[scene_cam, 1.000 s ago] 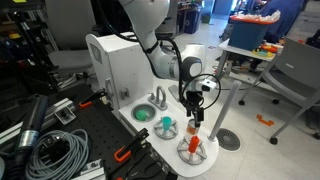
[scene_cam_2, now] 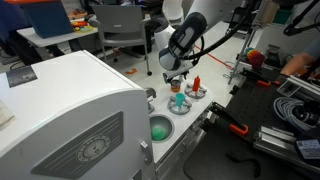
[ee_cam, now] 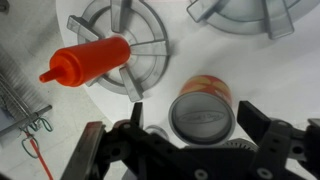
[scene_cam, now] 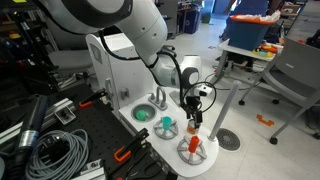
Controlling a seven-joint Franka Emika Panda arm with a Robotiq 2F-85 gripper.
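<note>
A metal-topped can (ee_cam: 203, 112) with an orange-red label stands upright on the white counter, also visible as an orange can (scene_cam_2: 174, 87) in exterior view 2. My gripper is open above it, its dark fingers (ee_cam: 262, 128) spread to either side of the can in the wrist view. No contact with the can can be made out. A red squeeze bottle (ee_cam: 94, 62) is beside it, over a round burner grate (ee_cam: 151, 82). Exterior view 1 shows this red bottle (scene_cam: 194, 144) nearer the counter's front edge.
A teal cup (scene_cam: 166, 122) occupies the other burner. Farther left are a faucet (scene_cam: 160, 97) and a sink holding a green bowl (scene_cam: 141, 115). A white cabinet (scene_cam_2: 65, 130) borders the sink side. Bare counter lies around the grates.
The arm has moved down and slightly sideways toward the can, with the gripper still over the can. Can, bottle and cup keep their places.
</note>
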